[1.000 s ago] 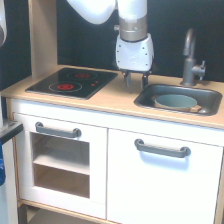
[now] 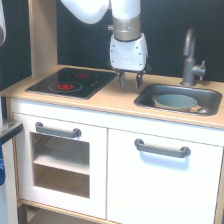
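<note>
My gripper (image 2: 130, 82) hangs pointing down over the wooden counter, between the black stove top and the sink. Its two dark fingers stand apart, and I see nothing between them. A grey-green bowl or pot (image 2: 175, 102) sits in the sink basin (image 2: 150, 96), to the right of the gripper and apart from it. Small brownish things (image 2: 197, 109) lie at the basin's right side, too small to make out.
On the left is the black stove top (image 2: 72, 83), with two burner rings marked red. A dark faucet (image 2: 190, 60) rises behind the sink. Below the counter (image 2: 122, 100) are a cabinet door (image 2: 160, 180) and an oven front (image 2: 60, 150) with dark handles.
My gripper has shifted slightly to the left, away from the sink. The bowl, stove and cabinet fronts look the same.
</note>
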